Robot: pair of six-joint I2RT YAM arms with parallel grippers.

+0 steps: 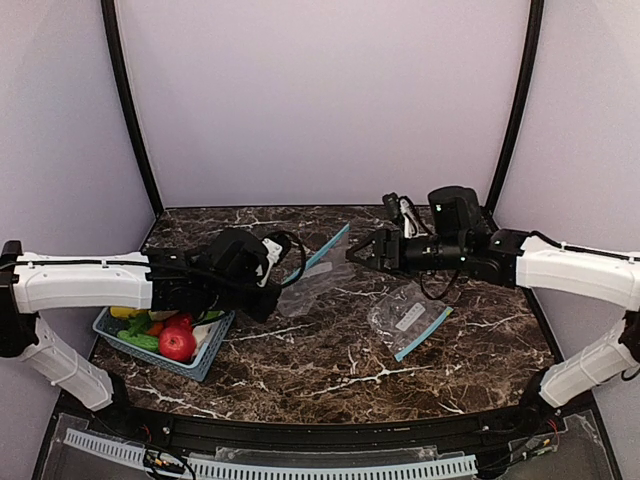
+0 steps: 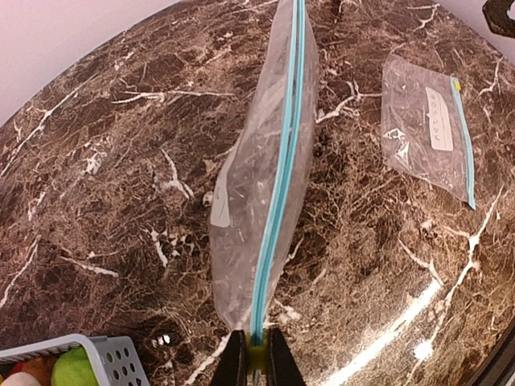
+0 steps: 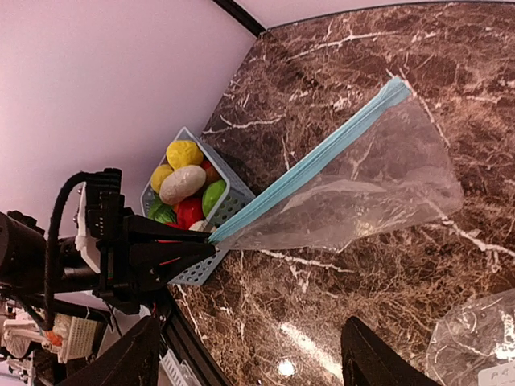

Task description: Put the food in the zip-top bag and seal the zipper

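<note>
A clear zip bag [image 1: 314,282] with a light-blue zipper strip hangs between the arms, one end of its strip pinched by my left gripper. Its zipper edge slants up and away from that grip, and the bag body [image 3: 354,193] droops below it. The right gripper stands apart from the bag's far end, fingers spread and nothing between them. Plastic food, including a red tomato [image 1: 177,343] and a green piece [image 2: 74,370], lies in a blue-grey basket [image 1: 200,362] at the left.
A second clear bag [image 1: 405,315] with a blue strip lies flat on the marbled table, right of centre. The table's front middle is bare. My left arm reaches over the basket's back part.
</note>
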